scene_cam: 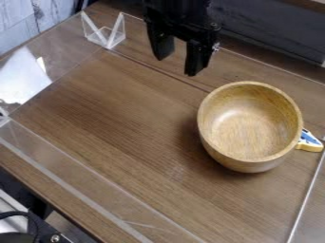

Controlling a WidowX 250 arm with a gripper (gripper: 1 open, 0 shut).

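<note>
My black gripper (178, 53) hangs at the top centre of the camera view, its two fingers apart and open, with nothing visible between them. Below and to its right, a round light wooden bowl (249, 123) rests on the brown table (114, 123). A small white and blue piece (307, 142) sticks out from behind the bowl's right side; what it is cannot be told.
A clear angular holder (105, 34) stands at the upper left. A white shiny sheet or patch (21, 78) is at the left edge. A dark cable (18, 222) lies at the lower left. The table's middle and lower left are otherwise clear.
</note>
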